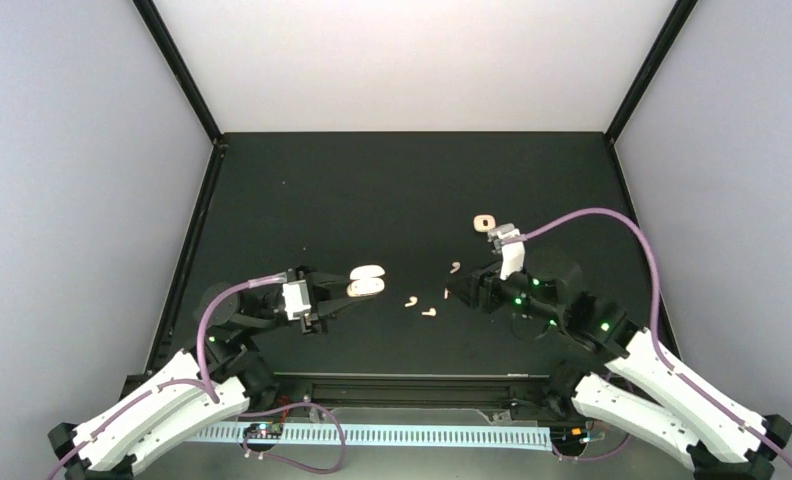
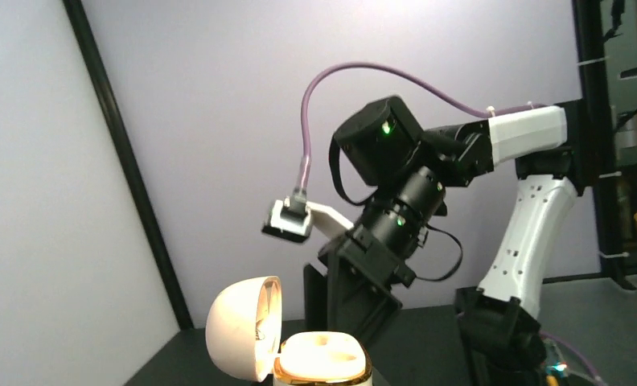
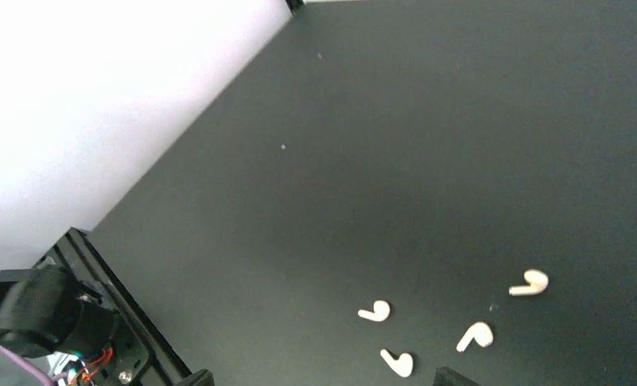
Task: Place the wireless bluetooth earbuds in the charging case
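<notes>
My left gripper (image 1: 348,289) is shut on a white charging case (image 1: 366,287), held in the air left of the earbuds. Its lid (image 2: 239,330) stands open, and the case's top (image 2: 323,358) with its recesses faces up in the left wrist view. Several white earbuds lie loose on the dark table: in the right wrist view, one earbud (image 3: 375,311), a second earbud (image 3: 398,363), a third earbud (image 3: 475,335) and another earbud (image 3: 530,283). My right gripper is open above the table beside the earbuds, nothing between its fingers.
A second small white case (image 1: 484,223) sits on the table behind the right gripper. The rear of the black table (image 1: 372,180) is clear. A dark rail (image 1: 412,377) runs along the front edge.
</notes>
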